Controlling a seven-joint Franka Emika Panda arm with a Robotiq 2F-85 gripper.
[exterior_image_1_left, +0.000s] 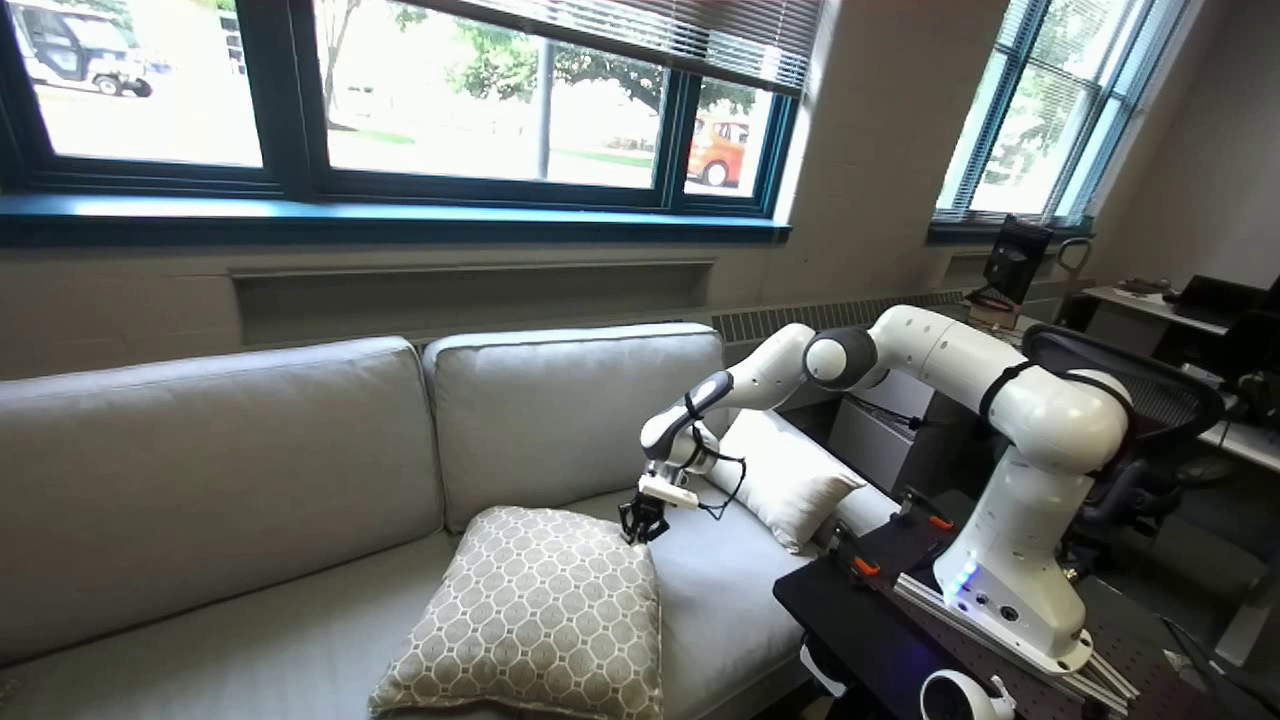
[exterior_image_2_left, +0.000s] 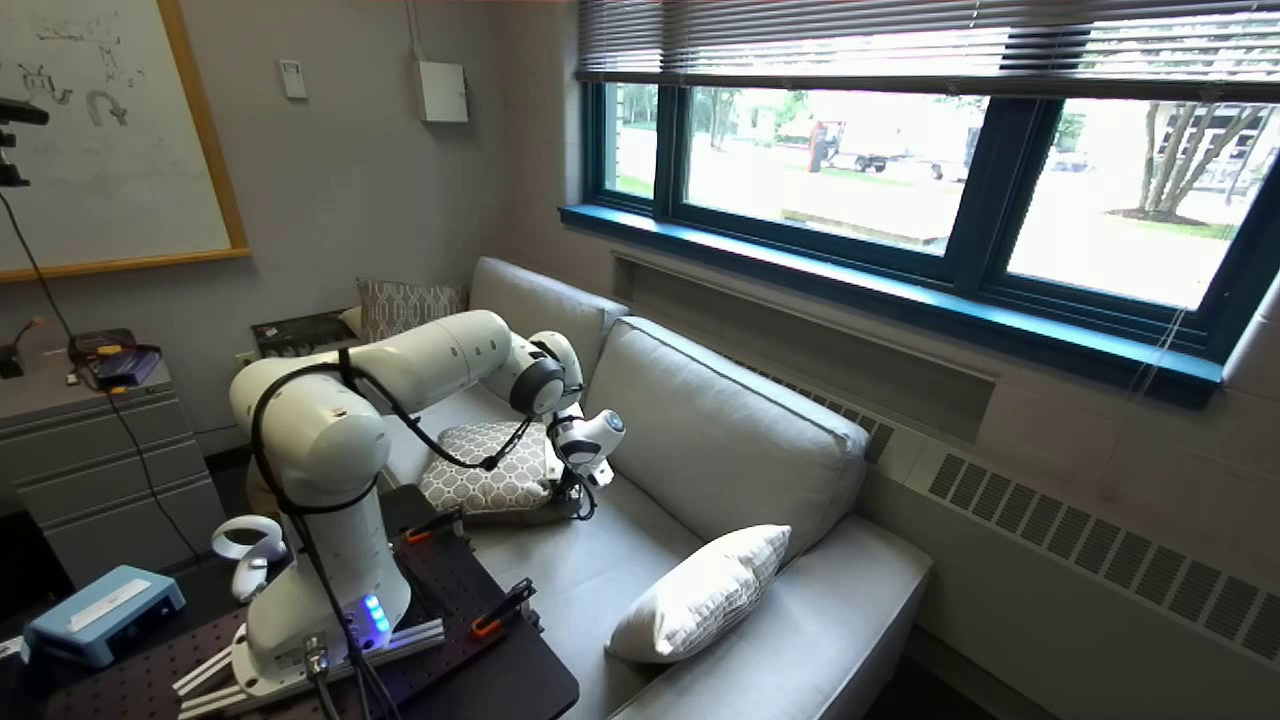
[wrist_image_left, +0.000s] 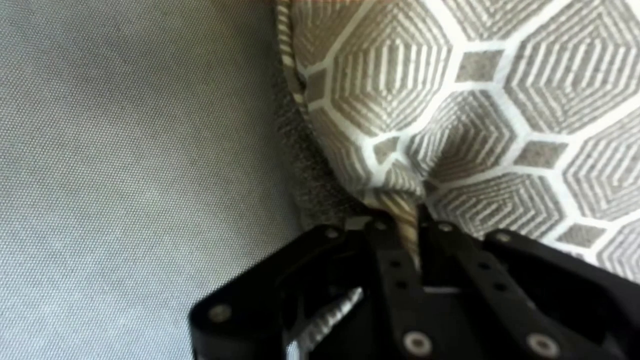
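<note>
A beige pillow with a white honeycomb pattern (exterior_image_1_left: 540, 612) lies flat on the seat of the light grey sofa (exterior_image_1_left: 288, 600). At the pillow's back right corner in exterior view 1 is my black gripper (exterior_image_1_left: 644, 518). The wrist view shows the gripper shut on the pillow's edge, with a pinched fold of the patterned fabric (wrist_image_left: 393, 195) running down between the fingers. In exterior view 2 the arm partly covers the patterned pillow (exterior_image_2_left: 486, 470), and the fingertips are hidden there.
A white pillow (exterior_image_2_left: 708, 594) leans at the sofa's near arm. Bare seat cushion (exterior_image_1_left: 714, 600) separates the two pillows. Behind rise the back cushions (exterior_image_1_left: 576, 408). The black table (exterior_image_1_left: 828, 606) carrying the arm's base stands beside the sofa, with orange-tipped clamps (exterior_image_1_left: 858, 562) on it.
</note>
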